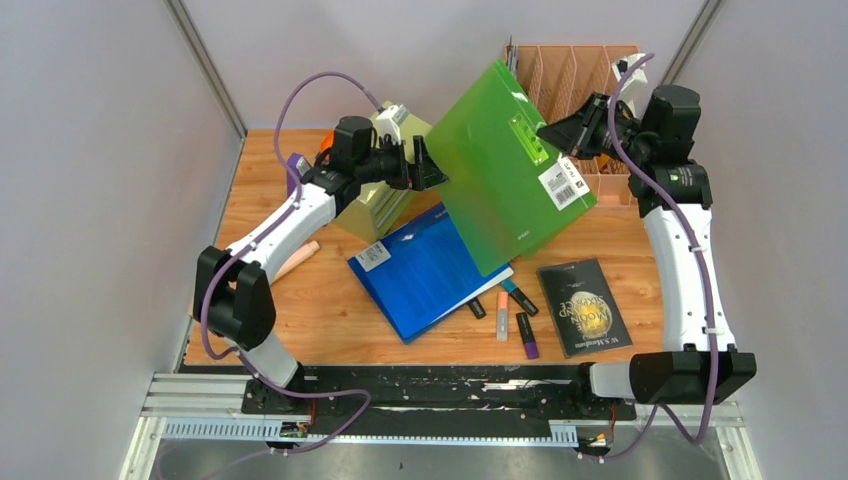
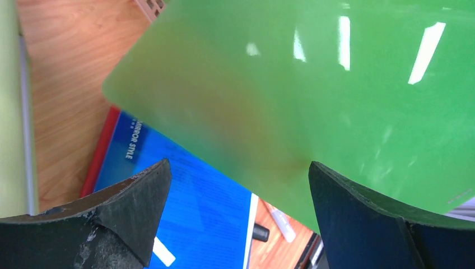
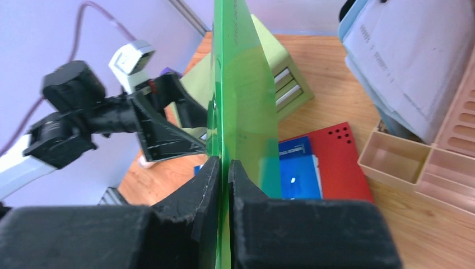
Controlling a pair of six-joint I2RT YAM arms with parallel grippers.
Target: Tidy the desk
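A translucent green folder (image 1: 492, 180) hangs upright and tilted over the desk, my right gripper shut on its edge at the upper right. My left gripper stands open at the folder's left corner, the green sheet just beyond its fingers. Below lie a blue folder (image 1: 420, 280) and, partly hidden, a red one (image 3: 341, 162). A pale olive box (image 1: 370, 210) sits behind my left gripper, and a dark book (image 1: 590, 310) lies at the front right.
A pink desk organizer (image 1: 555, 70) with compartments stands at the back right, holding papers. Several markers (image 1: 528, 335) lie near the front edge, and a pale roller (image 1: 295, 260) at the left. Bare wood shows at the front left.
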